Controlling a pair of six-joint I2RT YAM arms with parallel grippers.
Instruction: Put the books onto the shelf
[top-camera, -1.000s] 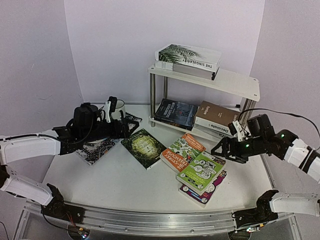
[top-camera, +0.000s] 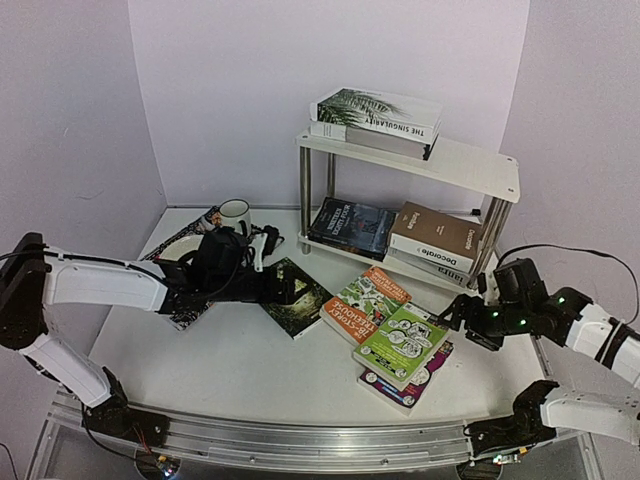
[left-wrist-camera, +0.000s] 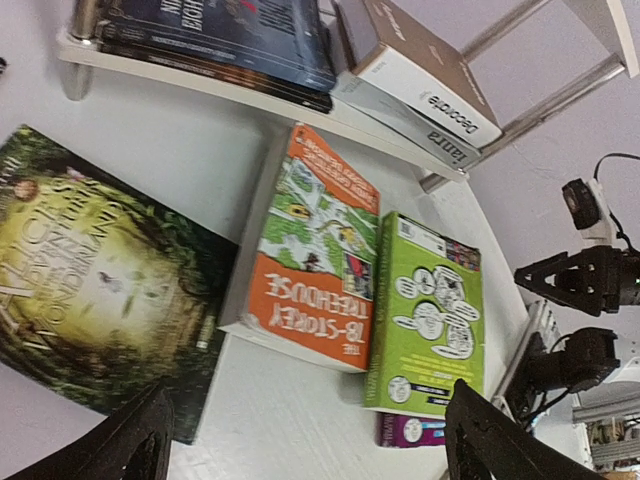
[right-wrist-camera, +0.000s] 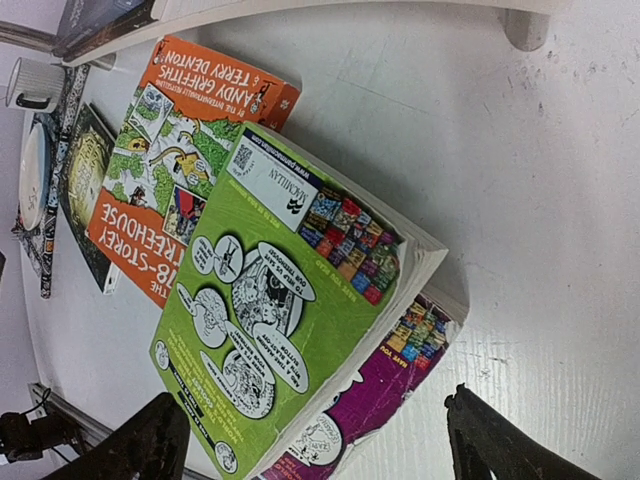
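My left gripper (top-camera: 276, 286) hangs open over the dark green Alice book (left-wrist-camera: 105, 280), its fingers spread in the left wrist view. An orange Treehouse book (left-wrist-camera: 305, 245) lies flat beside it. A green book (right-wrist-camera: 260, 310) rests on a purple book (right-wrist-camera: 380, 400) at the right. My right gripper (top-camera: 458, 312) is open above the table near the green book's upper right corner, with nothing visible between its fingers.
A white two-tier shelf (top-camera: 470, 165) holds books on both levels. A mug (top-camera: 234, 213) and a patterned item (top-camera: 190, 315) are at the back left, partly behind the left arm. The front left of the table is clear.
My left gripper has moved right and downward over the Alice book. My right gripper has shifted slightly to the right and down. The books look unmoved.
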